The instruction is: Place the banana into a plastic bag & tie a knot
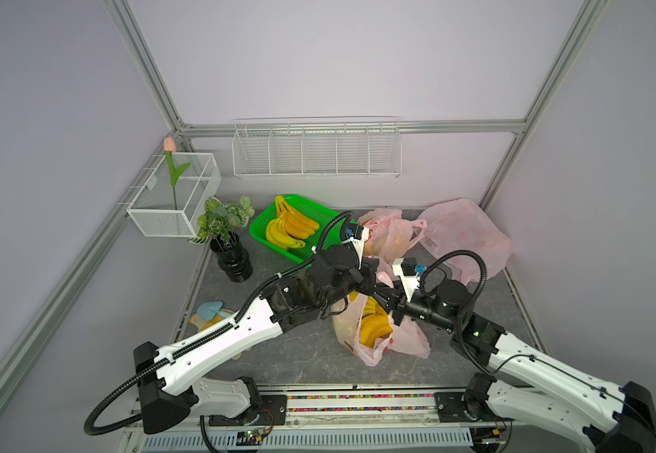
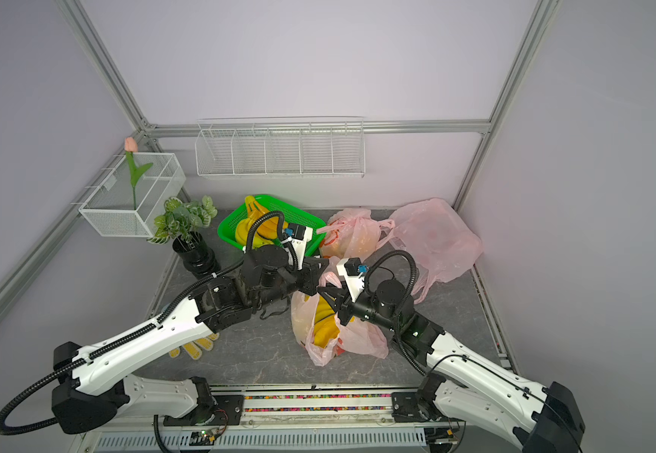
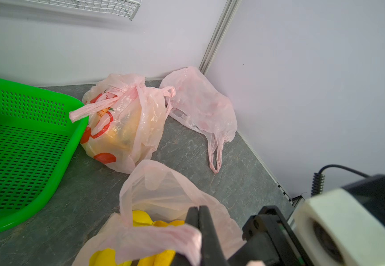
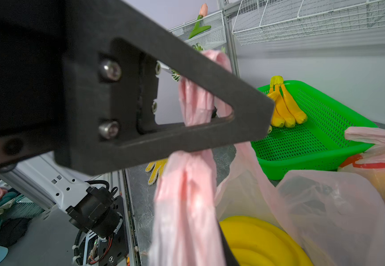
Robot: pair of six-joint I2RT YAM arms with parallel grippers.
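The pink plastic bag stands with its mouth open on the table, yellow bananas inside. Above it, both grippers nearly meet. In the left wrist view my left gripper is shut over the bag, and a twisted bag handle lies against its fingers; whether it is pinched between them cannot be told. My right gripper is shut. In the right wrist view, a gathered pink handle shows through the window of my left gripper's finger and continues below it.
A green basket with more bananas stands behind left. A knotted, filled bag and an empty pink bag lie at the back right. A potted plant and a yellow glove are at the left.
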